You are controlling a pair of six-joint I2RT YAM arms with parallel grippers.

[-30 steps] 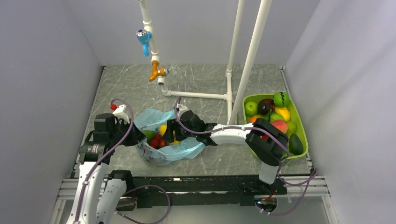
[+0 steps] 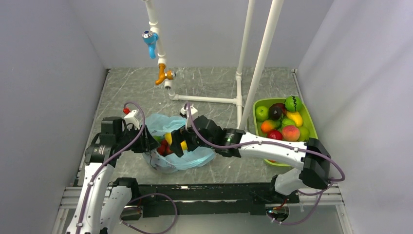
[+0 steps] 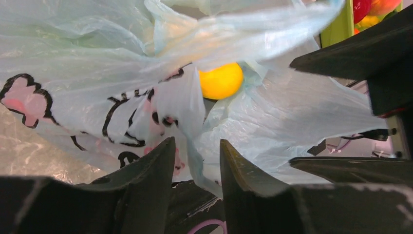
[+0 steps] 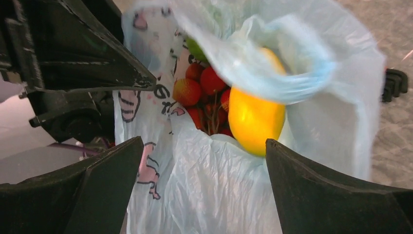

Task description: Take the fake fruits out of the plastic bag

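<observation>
The pale blue plastic bag [image 2: 200, 157] lies crumpled on the grey table, its mouth partly spread. Inside, a yellow fruit [image 4: 253, 119] sits beside a cluster of red fruits [image 4: 212, 81], with something green [image 4: 196, 49] behind them. At the bag's left edge my left gripper has its fingers apart, and a fold of the bag hangs loosely between or just beyond them. My right gripper stands open over the bag mouth, short of the yellow fruit, nothing clasped. In the top view it partly hides the fruits.
A green basket [image 2: 314, 127] full of mixed fruits stands at the right, partly under my right arm. White pipes [image 2: 207, 99] with an orange tap [image 2: 161, 74] rise behind the bag. Bare table lies behind the bag.
My right forearm has swung toward the front right. My left gripper has shifted slightly right.
</observation>
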